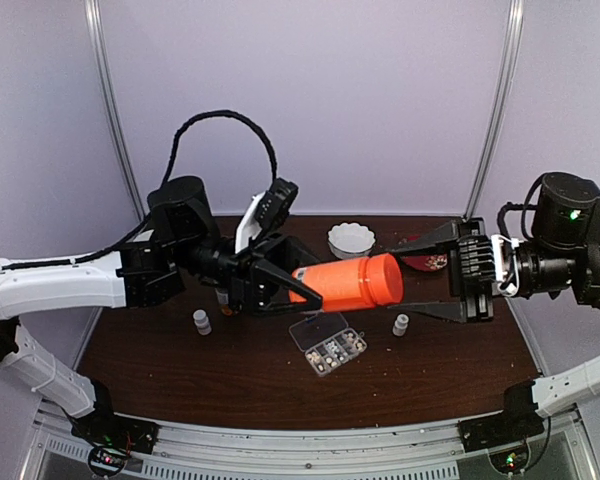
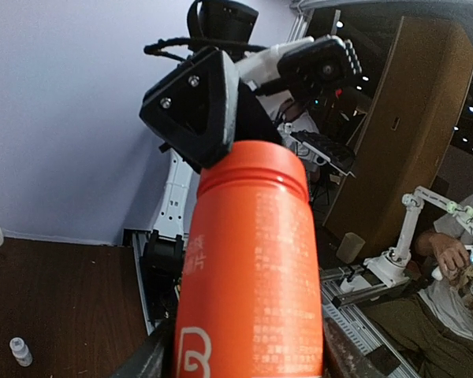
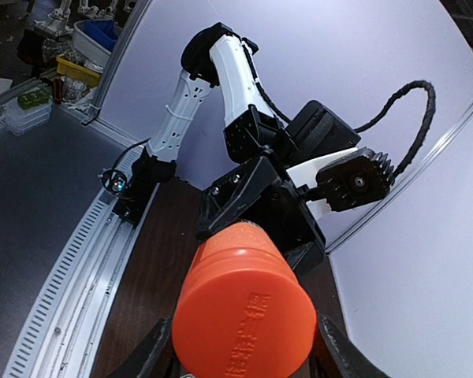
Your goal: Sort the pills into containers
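Observation:
In the top view an orange bottle [image 1: 342, 284] hangs in the air above the table, lying roughly level with its cap [image 1: 384, 279] toward the right. My left gripper [image 1: 311, 280] is shut on its body. From the other side, the fingers of my right gripper [image 1: 398, 281] flank the cap and are shut on it; the cap's round face [image 3: 244, 327] fills the space between them in the right wrist view. Below on the table lies a clear compartment box [image 1: 334, 347] with its lid open and pale pills inside. Whether the cap is loose cannot be told.
Small white bottles stand at left [image 1: 202, 321] and right [image 1: 400, 325] of the box. A white scalloped bowl [image 1: 351, 240] and a red flowered plate [image 1: 425, 262], partly hidden by the right gripper, are at the back. The front of the table is clear.

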